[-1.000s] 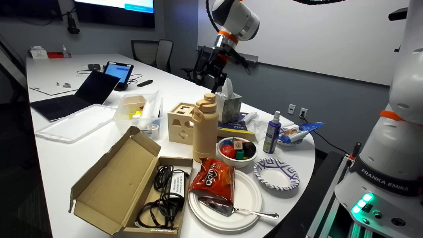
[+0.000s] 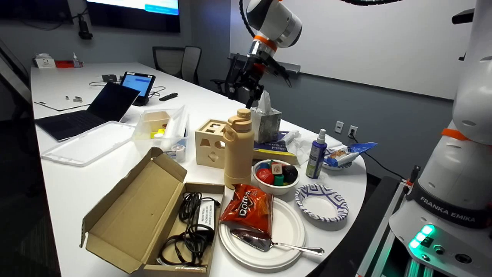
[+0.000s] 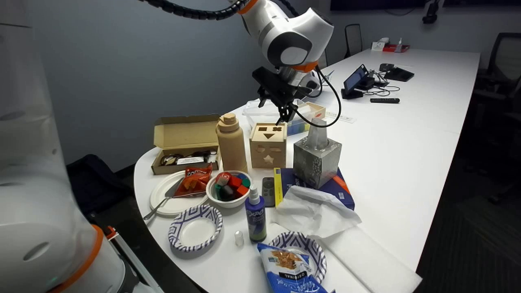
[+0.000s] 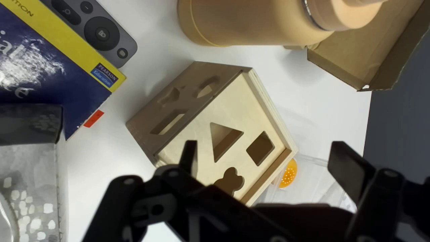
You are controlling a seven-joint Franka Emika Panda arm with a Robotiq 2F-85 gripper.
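My gripper hangs open above the table, its two fingers set wide apart with nothing held between them. Below it in the wrist view stands a wooden shape-sorter box [image 4: 193, 133], with triangle, square and flower-like holes in its top. In the second exterior view the gripper [image 3: 270, 113] hovers over that box [image 3: 268, 154]. A bowl of coloured blocks [image 3: 228, 188] sits in front of the box. Beside the box rises a tan bottle [image 3: 232, 146], which partly covers the box [image 2: 210, 145] in the first exterior view.
A tissue box [image 3: 317, 158] stands on a blue book [image 3: 342, 190]. An open cardboard box [image 2: 133, 207] holds cables. A red chip bag [image 2: 249, 207] and a cake server rest on white plates. A clear bin [image 2: 159, 127] lies behind the wooden box.
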